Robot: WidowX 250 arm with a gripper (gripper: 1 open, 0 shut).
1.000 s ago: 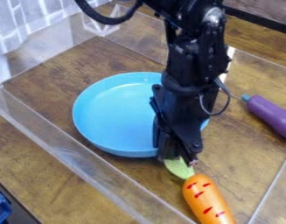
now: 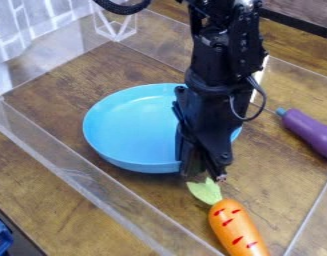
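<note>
The black robot gripper (image 2: 206, 155) hangs low over the right part of a blue oval bowl (image 2: 126, 128), just behind a toy carrot (image 2: 235, 225) with pale green leaves. The carrot lies on the wooden surface at the bottom right. The fingertips are dark and partly hidden by the wrist; nothing shows held between them, and whether they are shut is hard to see.
A purple toy eggplant (image 2: 307, 130) lies at the right. A clear plastic wall runs along the left and front. A blue object (image 2: 3, 240) is at the bottom left corner. Bare wood (image 2: 66, 80) lies behind the bowl on the left.
The gripper has risen slightly from near the carrot's leaves. The bowl, carrot and eggplant look unmoved.
</note>
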